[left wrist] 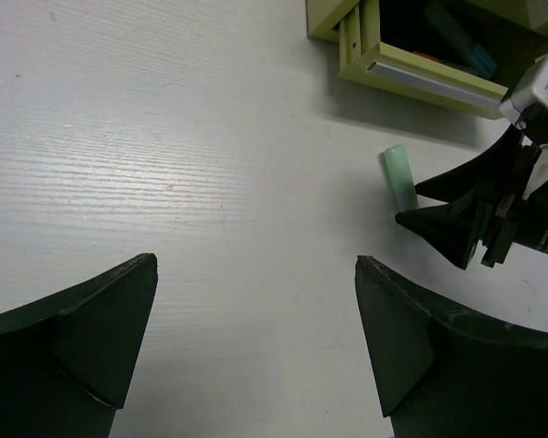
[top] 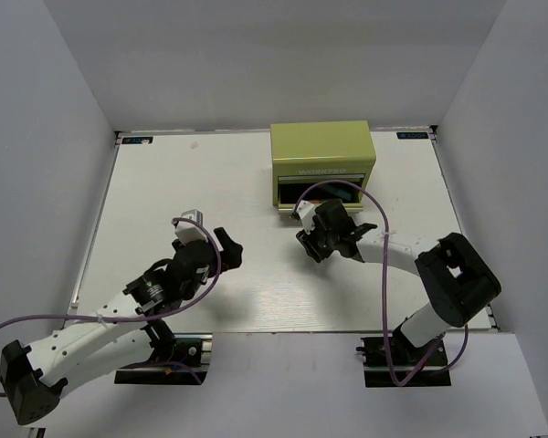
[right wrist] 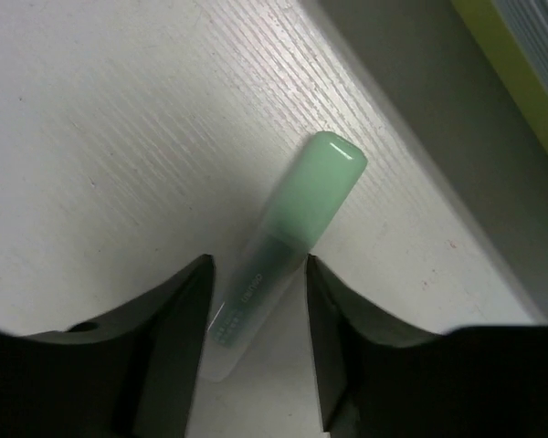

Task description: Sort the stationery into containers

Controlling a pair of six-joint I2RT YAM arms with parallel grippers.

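A pale green tube-shaped item (right wrist: pixel 312 196) with a clear lower part lies on the white table in the right wrist view, between and just beyond the fingertips of my right gripper, which is part open over it. In the top view my right gripper (top: pixel 310 245) stands just below the olive WORKPRO box (top: pixel 321 144), largely hiding that item. My left gripper is open at left of centre over bare table, nothing between its fingers.
The box's open compartment (left wrist: pixel 457 32) holds dark and orange items, with a drawer edge along its front. The table's left and middle are clear.
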